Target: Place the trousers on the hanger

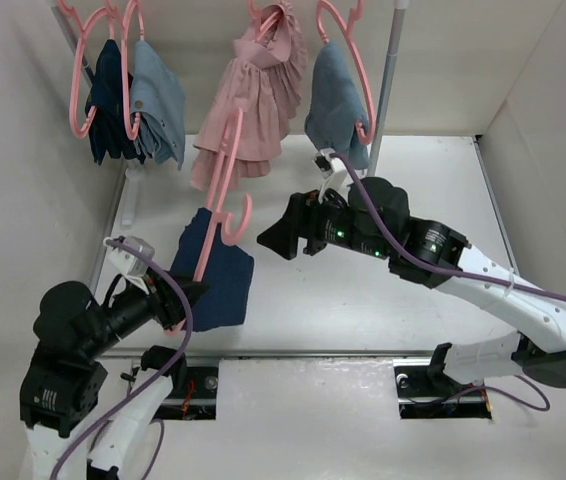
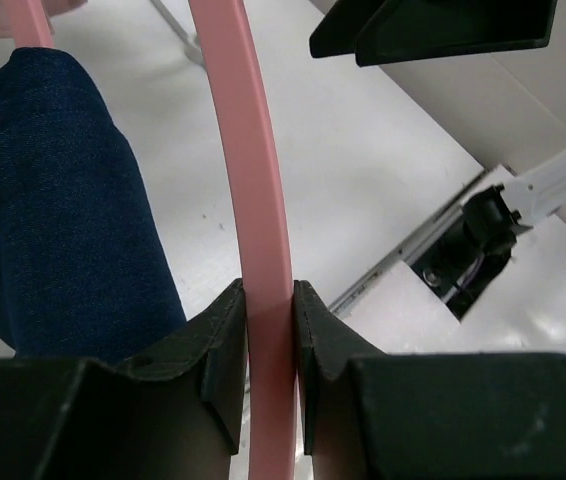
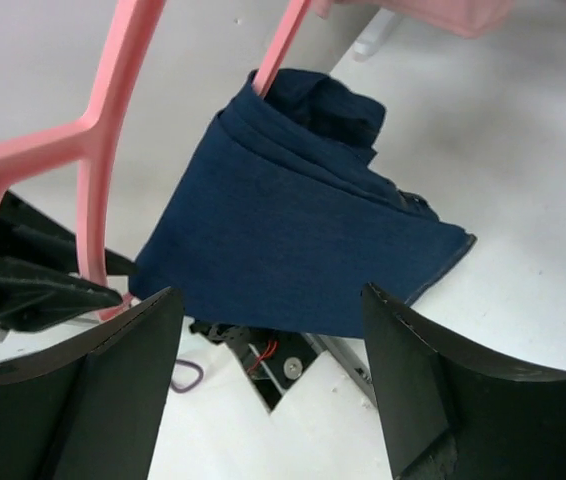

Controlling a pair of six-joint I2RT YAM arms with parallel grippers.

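Observation:
A pink hanger (image 1: 219, 190) stands steeply tilted in the top view, its hook toward my right arm. My left gripper is shut on one bar of it, the pink bar passing straight between the pads. The dark navy trousers (image 1: 225, 275) hang folded over the hanger's bar; in the right wrist view the trousers (image 3: 293, 220) wrap round it with a fold at the top. My right gripper (image 1: 288, 242) is apart from both, to the right of the hook. Its fingers (image 3: 113, 390) are spread, with nothing between them.
At the back, a pink dress (image 1: 251, 100) and blue-grey garments (image 1: 337, 100) hang on pink hangers, with more clothes (image 1: 158, 105) at the back left. A metal pole (image 1: 388, 80) stands behind. White floor (image 1: 393, 290) lies clear below the right arm.

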